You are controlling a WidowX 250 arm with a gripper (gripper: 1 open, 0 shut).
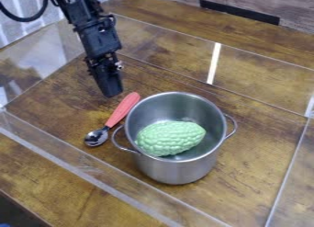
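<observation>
My gripper (108,85) hangs low over the wooden table at the upper left, shut, with nothing visible between its fingers. Just below and right of it lies a spoon with a red handle (123,107) and a metal bowl end, beside a steel pot (182,172). Inside the pot is a green bumpy object (170,136), shaped like a corn cob or similar vegetable.
The wooden table (245,74) is clear to the right and behind the pot. Clear panels or strips border the work area at left and right, and a white strip runs across the wood behind the pot.
</observation>
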